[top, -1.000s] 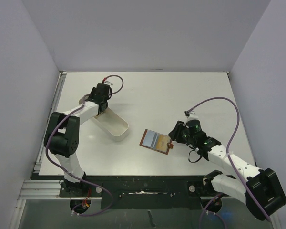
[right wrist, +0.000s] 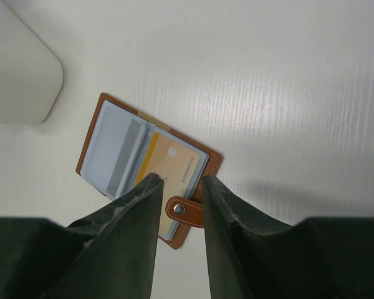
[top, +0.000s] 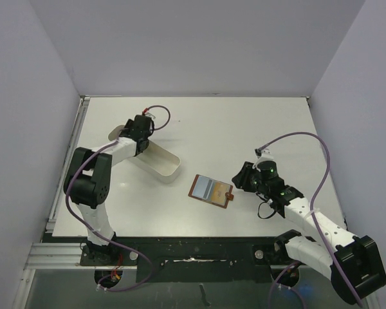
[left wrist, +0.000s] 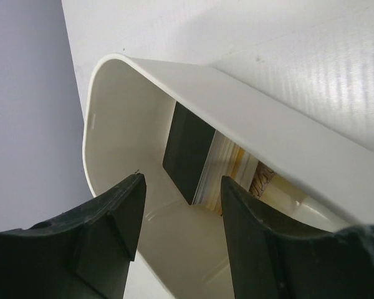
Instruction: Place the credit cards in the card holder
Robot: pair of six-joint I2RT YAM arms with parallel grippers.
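A brown card holder [top: 196, 193] with clear and tan cards in it [right wrist: 171, 165] lies on the white table, its snap strap [right wrist: 184, 212] at one end. At the left, a cream bin [top: 161, 164] holds a dark block [left wrist: 187, 149] and a stack of cards [left wrist: 221, 171] at one end. My left gripper is over that end of the bin, fingers apart, nothing seen between them. My right gripper hangs over the card holder's strap end, fingers apart, holding nothing visible.
The back and right of the table [top: 219, 129] are clear. Grey walls stand on both sides and behind. The bin's near corner lies left of the card holder.
Both arms have shifted slightly to the right over the last second, the right one away from the card holder. The bin appears moved slightly right. The card holder looks unchanged.
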